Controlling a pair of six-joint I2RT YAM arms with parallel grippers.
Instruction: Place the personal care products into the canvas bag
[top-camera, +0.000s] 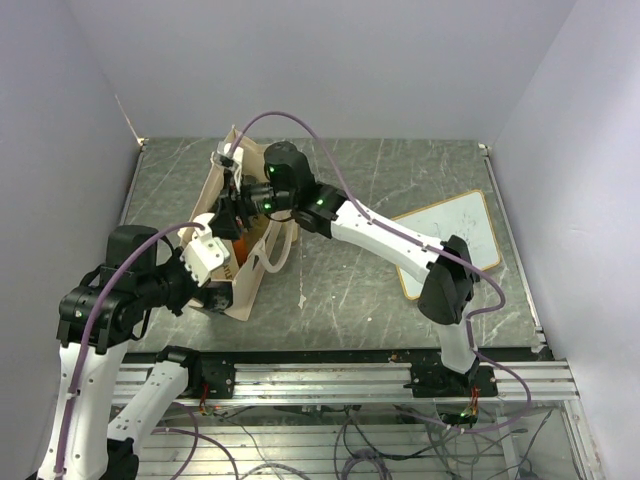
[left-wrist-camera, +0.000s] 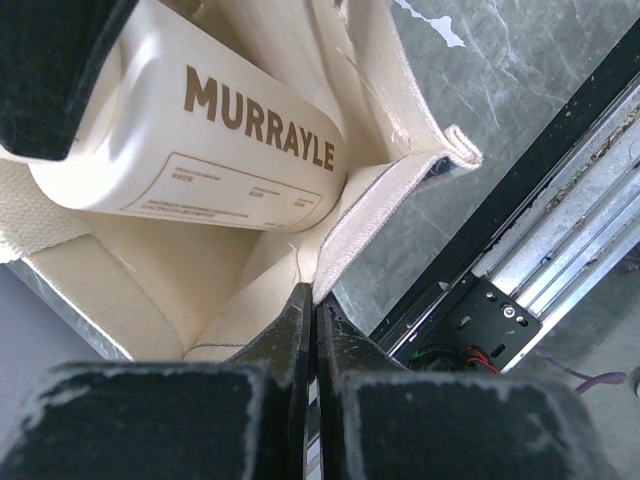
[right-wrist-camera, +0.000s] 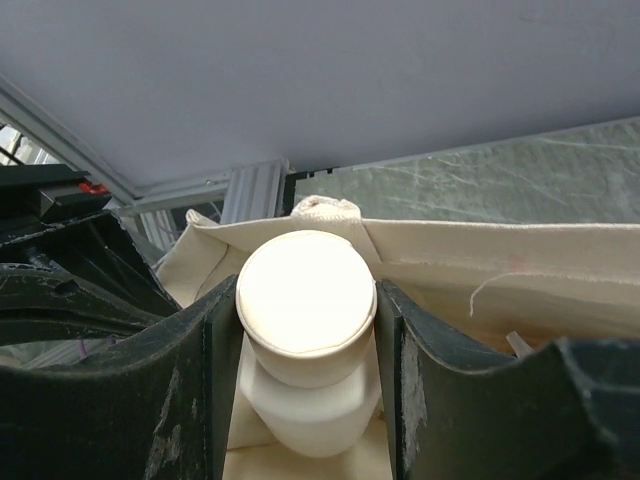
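Observation:
The cream canvas bag (top-camera: 245, 290) stands at the left of the table. My right gripper (top-camera: 228, 215) is over it, shut on a white MURRAYLE bottle, whose round cap (right-wrist-camera: 305, 290) sits between the fingers in the right wrist view. The bottle lies down inside the bag's opening, mostly hidden from above. My left gripper is shut on the bag's rim at the near left, the fabric edge running into its fingertips. Something orange and a dark item show inside the bag in the top view.
A white board (top-camera: 460, 225) with a wooden edge lies on the right of the table. The grey table is clear between board and bag. Walls close in at left, back and right; a rail runs along the front edge.

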